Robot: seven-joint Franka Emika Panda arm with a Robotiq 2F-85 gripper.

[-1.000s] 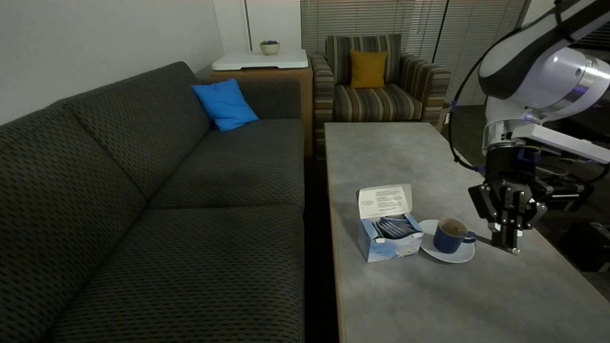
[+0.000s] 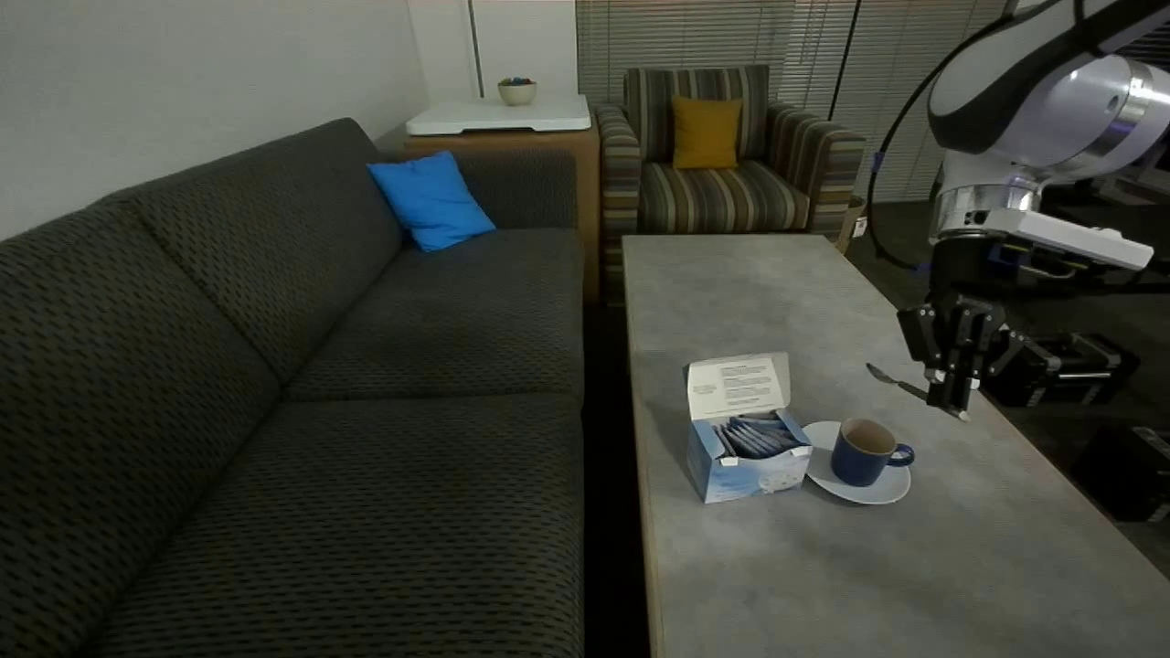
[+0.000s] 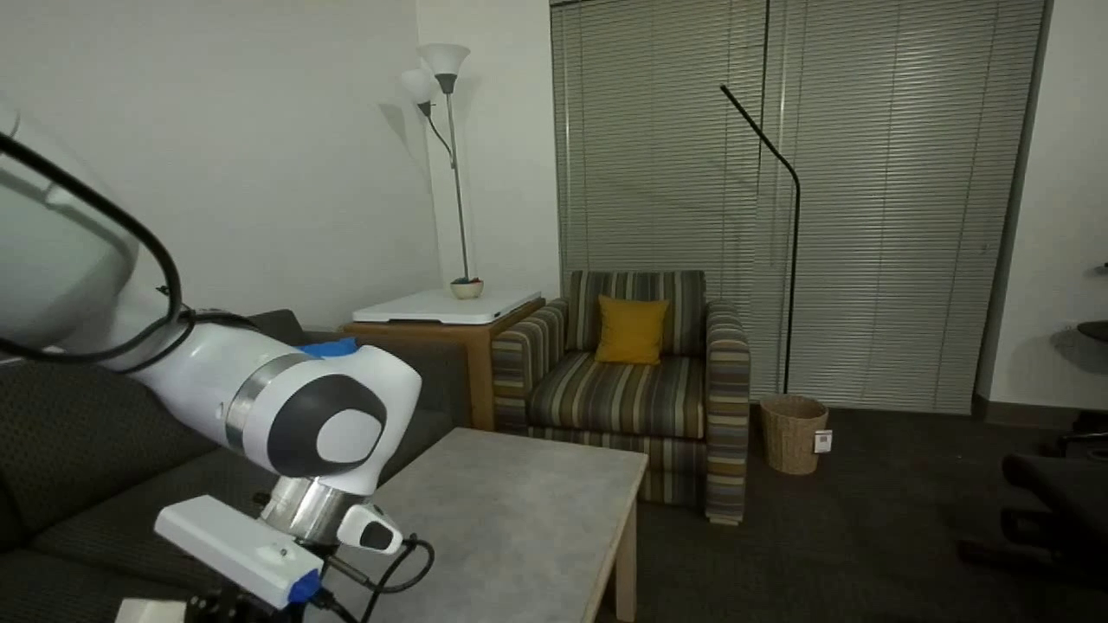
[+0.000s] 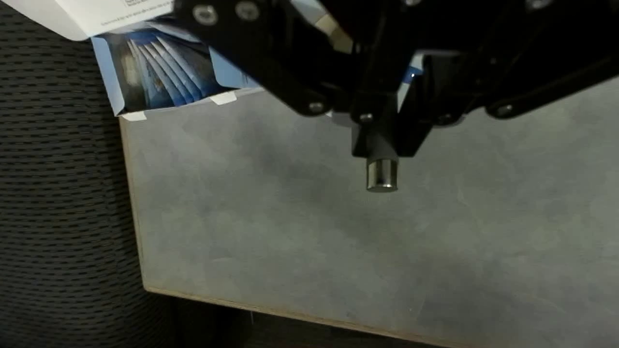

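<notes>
My gripper (image 2: 950, 397) is shut on a slim metal utensil (image 2: 880, 374), apparently a spoon, held above the table. Its flat end points left in exterior view 1, and its bright handle end juts out past the fingers on the right. From the wrist, that silver handle end (image 4: 381, 175) shows below my gripper, while the other end is hidden. A dark blue cup (image 2: 858, 460) stands upright on a white saucer (image 2: 890, 487), to the left of and nearer the camera than my gripper, with the utensil clear of it.
Left of the saucer, against its edge in view, stands an open light-blue box (image 2: 748, 478) of packets, lid raised. The grey table (image 2: 757, 581) is bare at its front and far end. A dark sofa (image 2: 461, 482) runs along its left side.
My gripper has risen and shifted slightly left in exterior view 1, carrying the utensil. Its far end was in the cup earlier and is now out. Cup, saucer and box have stayed put.
</notes>
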